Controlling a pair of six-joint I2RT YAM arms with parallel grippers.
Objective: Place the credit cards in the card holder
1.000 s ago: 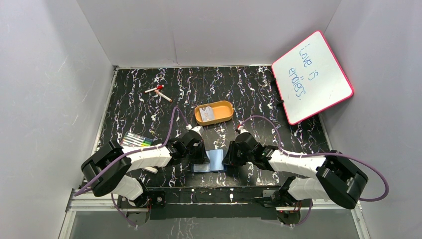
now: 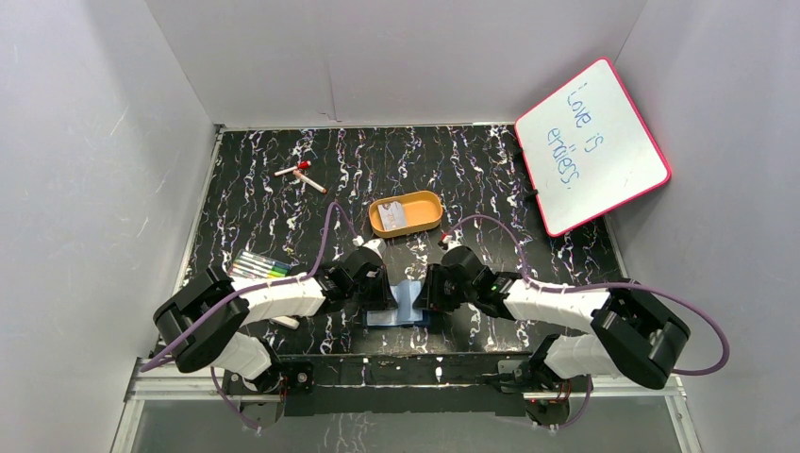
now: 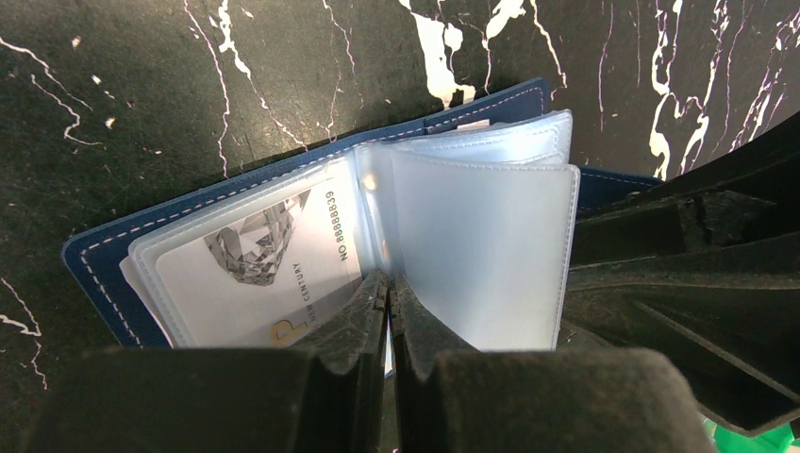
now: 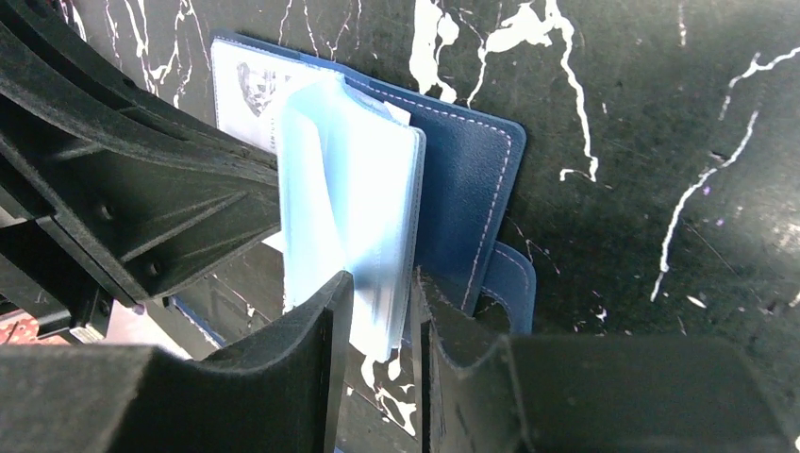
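The card holder [image 2: 398, 322] lies open on the table between the two arms, with a dark blue cover and clear sleeves. In the left wrist view, a card with a diamond picture [image 3: 255, 250] sits in its left sleeve. My left gripper is shut near the fold, and nothing shows between its fingertips. Clear pages [image 4: 363, 179] stand raised from the cover [image 4: 462, 179] in the right wrist view. My right gripper is shut on the edge of these pages. In the orange tray [image 2: 429, 209], cards [image 2: 392, 217] lie at the left end.
Red-capped markers [image 2: 309, 181] lie at the back left, and a box of coloured markers [image 2: 261, 265] is beside the left arm. A whiteboard [image 2: 592, 146] leans at the right. Bare table [image 2: 453, 156] surrounds the tray.
My right gripper has moved slightly left over the holder, and the clear pages beside it now look bent to the left. The left arm has stayed in place.
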